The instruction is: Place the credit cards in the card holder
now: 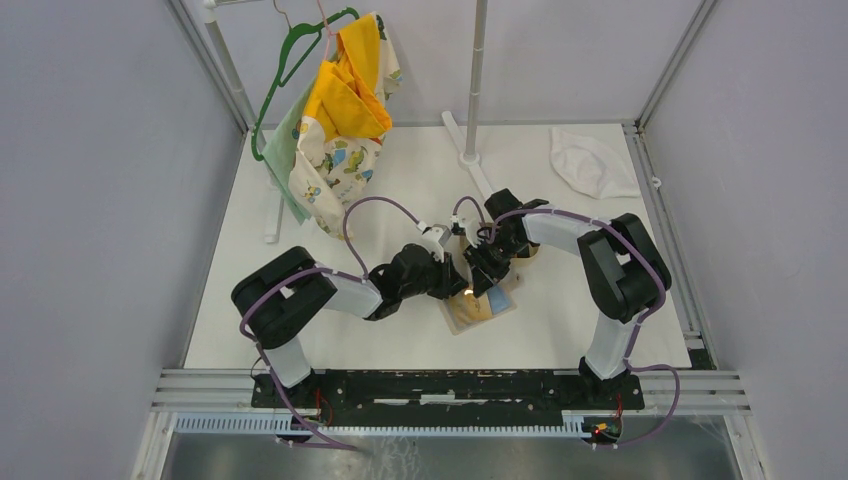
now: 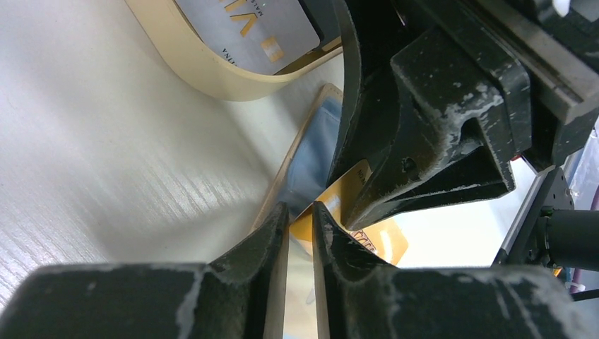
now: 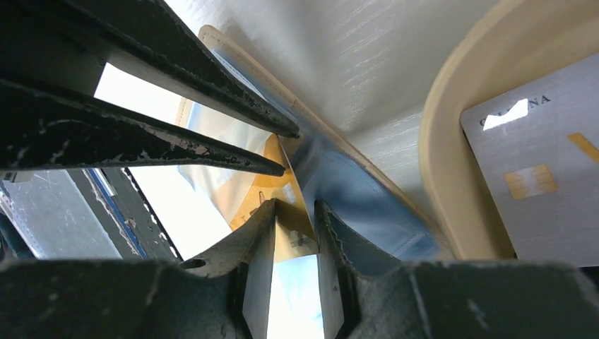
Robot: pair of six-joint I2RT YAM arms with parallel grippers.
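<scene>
A gold card (image 3: 282, 212) stands on edge, slanted, over the card holder (image 1: 455, 325), a flat folder with a pale edge and a blue pocket (image 3: 374, 205). My left gripper is part open, and one corner of the card lies in the gap between its fingertips. My right gripper is also part open around the card's other end; the card's corner comes close to one of its fingers (image 3: 329, 233). Both grippers face each other over the holder. How far the card reaches into a pocket is hidden.
A tan round-edged container (image 3: 438, 134) with a silver card (image 3: 533, 162) inside stands close behind the holder. Hanging clothes (image 1: 345, 120) are at the back left, and a white cloth (image 1: 592, 165) lies at the back right. The table's front left and right are clear.
</scene>
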